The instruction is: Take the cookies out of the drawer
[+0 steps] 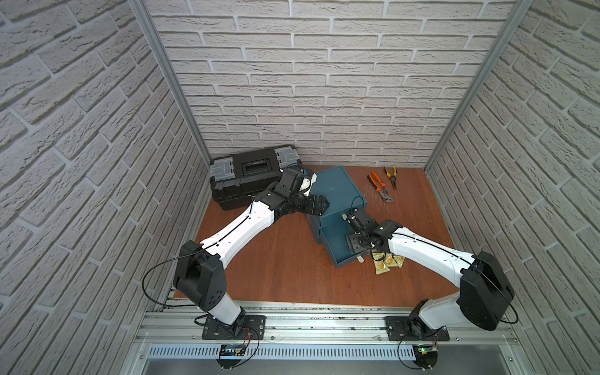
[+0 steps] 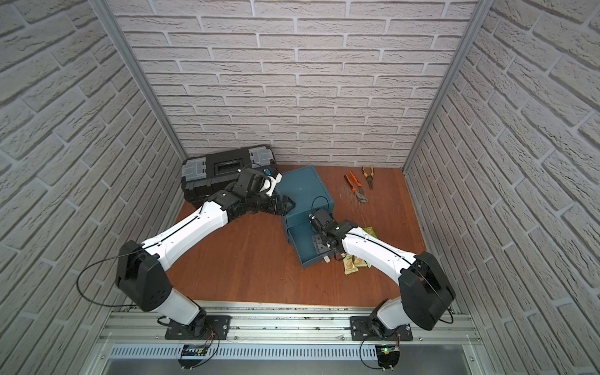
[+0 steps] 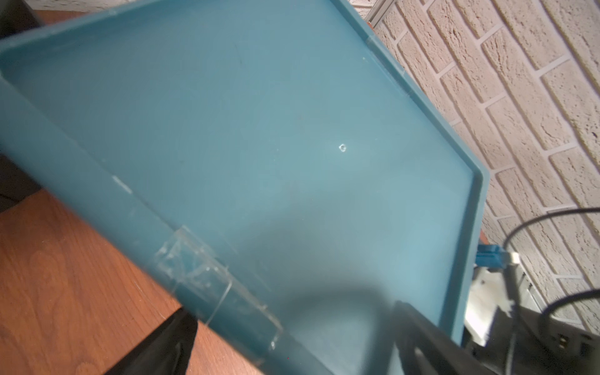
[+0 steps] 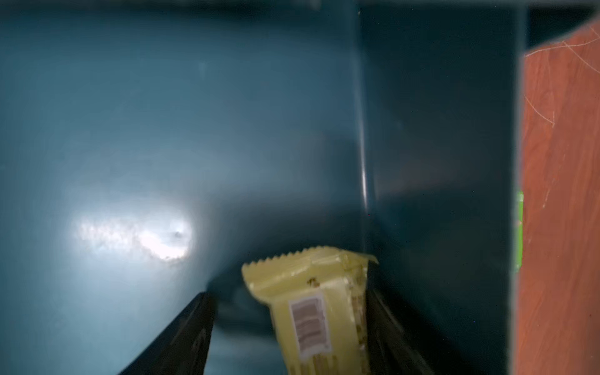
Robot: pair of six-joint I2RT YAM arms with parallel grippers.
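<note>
The blue drawer (image 1: 336,242) is pulled out from the blue cabinet (image 1: 336,187), reaching toward the front of the table. Inside it, by a side wall, one yellow cookie packet (image 4: 318,318) shows in the right wrist view, its lower end cut off. My right gripper is down in the drawer, open, its two fingers standing on either side of that packet. Over the near left edge of the cabinet top is my left gripper, its fingers spread wide apart. Several cookie packets (image 1: 381,265) lie on the table right of the drawer, partly under the right arm.
A black toolbox (image 1: 253,173) stands at the back left. Orange-handled pliers (image 1: 378,185) and yellow-handled pliers (image 1: 391,177) lie at the back right. Bare wooden table (image 1: 275,268) stretches left of the drawer.
</note>
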